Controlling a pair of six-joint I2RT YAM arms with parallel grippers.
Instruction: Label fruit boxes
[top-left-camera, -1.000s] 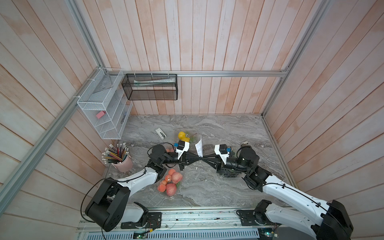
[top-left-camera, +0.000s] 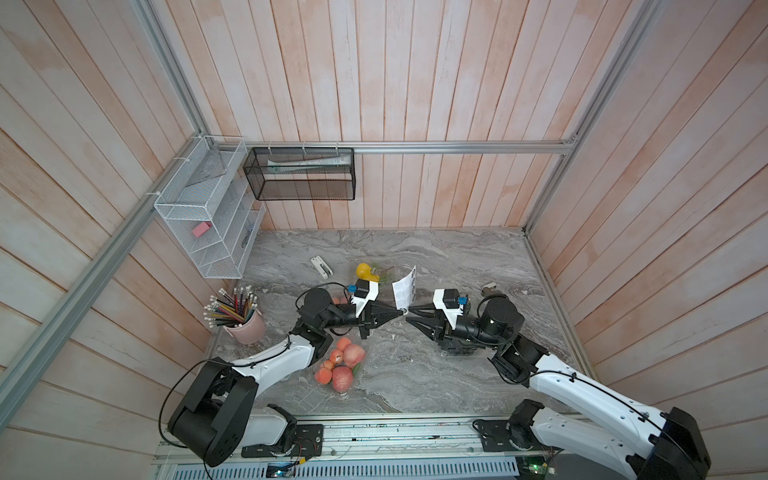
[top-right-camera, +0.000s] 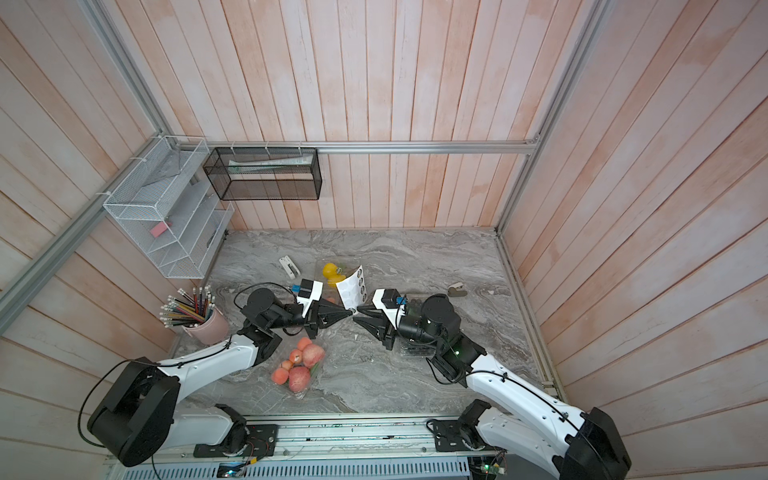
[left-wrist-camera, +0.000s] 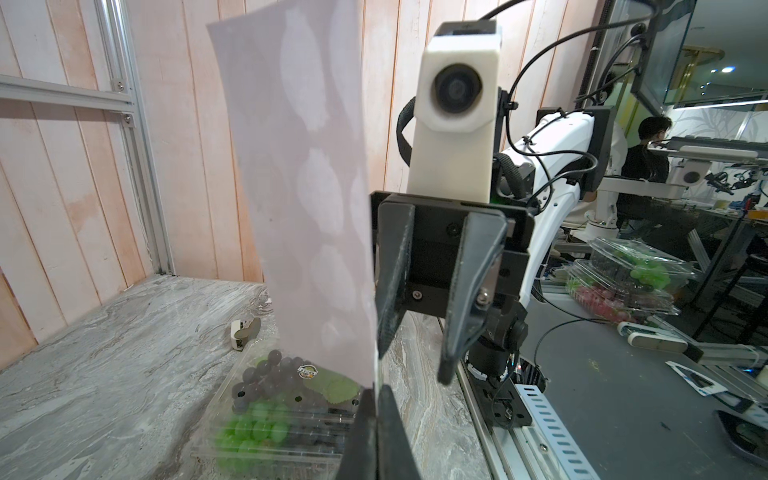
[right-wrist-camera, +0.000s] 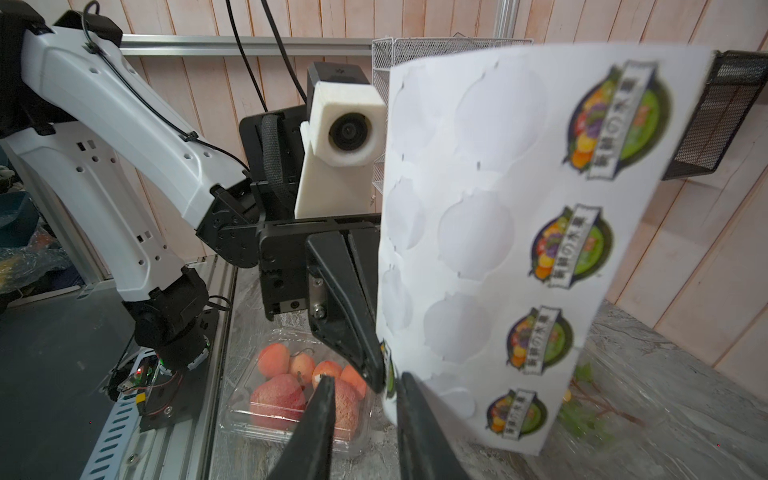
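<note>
A curved white label sheet (right-wrist-camera: 480, 240) stands upright between the arms. In the right wrist view its face shows a column of round fruit labels along one side and blank circles elsewhere. My left gripper (top-left-camera: 401, 313) is shut on the sheet's lower edge; a scrap of coloured label shows at its fingertips (right-wrist-camera: 376, 380). Just to the right, my right gripper is open, its fingers apart with nothing seen between them. Clear fruit boxes lie below: one with peaches and larger red fruit (right-wrist-camera: 280, 400), one with grapes (left-wrist-camera: 256, 424).
Yellow fruit (top-left-camera: 365, 272) lies behind the sheet. A brush cup (top-left-camera: 246, 326) stands at the left, below the white wire rack (top-left-camera: 209, 212). A small white device (top-left-camera: 321, 265) is on the back counter. Marble is clear at front centre.
The sheet has turned from nearly edge-on to showing more of its face, its top shifting right. My right fingertips have opened and drawn slightly right from the left ones.
</note>
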